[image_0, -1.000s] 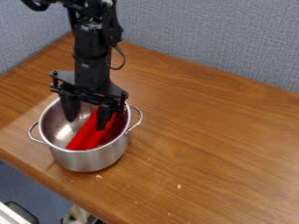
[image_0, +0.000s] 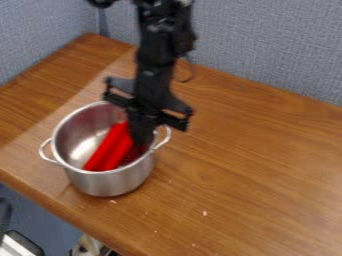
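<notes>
A silver pot (image_0: 114, 178) with two wire handles stands near the front left of the wooden table. A long red object (image_0: 107, 148) lies inside it. My black gripper (image_0: 142, 124) is over and partly in the pot, at the red object's upper end. It is blurred.
The wooden table (image_0: 254, 180) is clear to the right and at the back left. A grey wall (image_0: 267, 50) runs behind it. A dark object is at the bottom left corner, off the table.
My gripper reached into the pot and closed its fingers without catching the long red object. The arm has shifted right and is now blurred. The pot has moved slightly to the right, with the red object still inside it.
</notes>
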